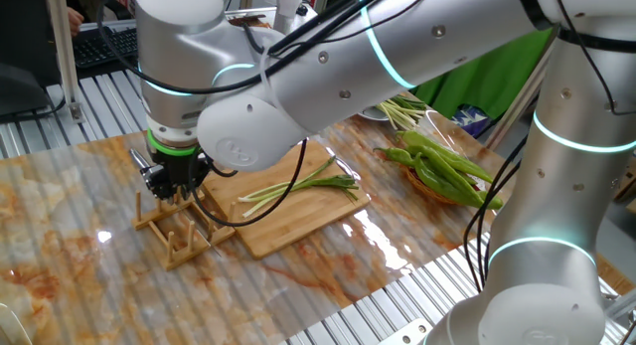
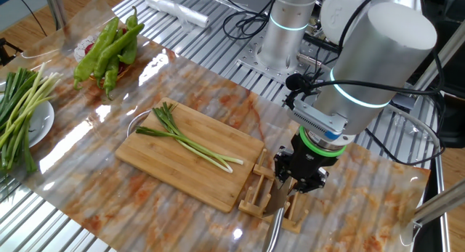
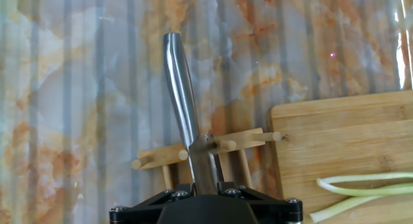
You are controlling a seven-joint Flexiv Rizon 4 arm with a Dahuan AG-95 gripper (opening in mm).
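Note:
The knife's silver handle points away from my gripper in the wrist view. In exterior view 2 its handle angles toward the front edge, and its blade reaches down among the pegs of the wooden rack. My gripper is shut on the knife near the handle's base, with the fingers on either side of it. It stands just above the rack, also seen in exterior view 1 as a peg rack. The blade's lower edge is hidden, so its contact with the rack cannot be told.
Beside the rack lies a wooden cutting board with green onions on it. Green peppers fill a basket, and more green onions lie on a plate. The marbled tabletop left of the rack is clear.

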